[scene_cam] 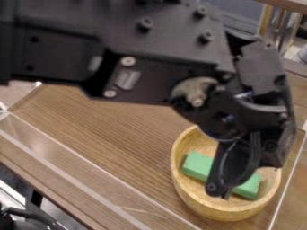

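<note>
A light wooden bowl (pixel 192 193) stands at the right of the table, with a green rectangular block (pixel 199 167) lying inside it. My black gripper (pixel 225 180) reaches down into the bowl from above, its fingers over the right part of the block and hiding some of it. The gripper's body and arm fill the upper part of the view. Whether the fingers are closed on the block is hard to see.
The wooden table (pixel 90 135) is clear to the left of the bowl. A clear strip runs along its front left edge, with dark hardware beyond at the lower left corner.
</note>
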